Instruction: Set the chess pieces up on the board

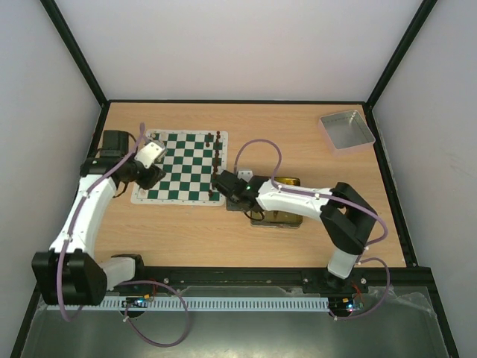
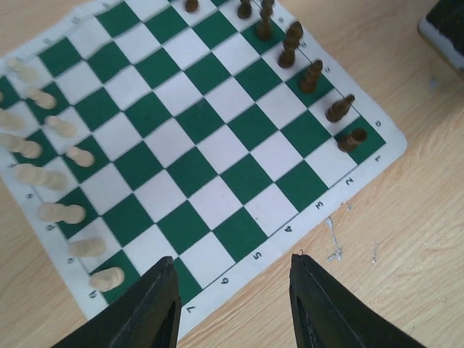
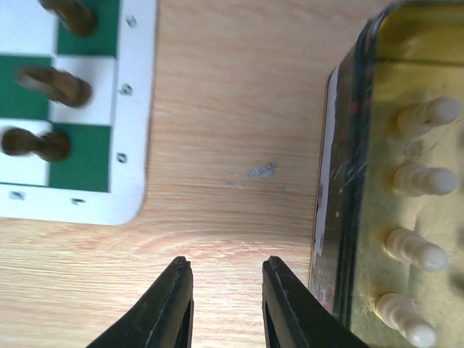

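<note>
The chessboard [image 1: 182, 171] lies on the table, with light pieces such as the pawn [image 2: 80, 156] along one side and dark pieces like the rook [image 2: 351, 140] along the other. My left gripper [image 1: 153, 171] is over the board's left part; its fingers [image 2: 315, 304] stand apart in the left wrist view, and whether anything is between them is unclear. My right gripper [image 1: 231, 190] is at the board's right edge, fingertips [image 3: 275, 279] part apart over bare wood beside the gold tin [image 3: 341, 217], which holds several light pieces [image 3: 413, 246]. No piece shows between the right fingers.
A silvery container [image 1: 345, 130] stands at the back right. The wooden table [image 1: 164, 239] is free in front of the board and behind the gold tin.
</note>
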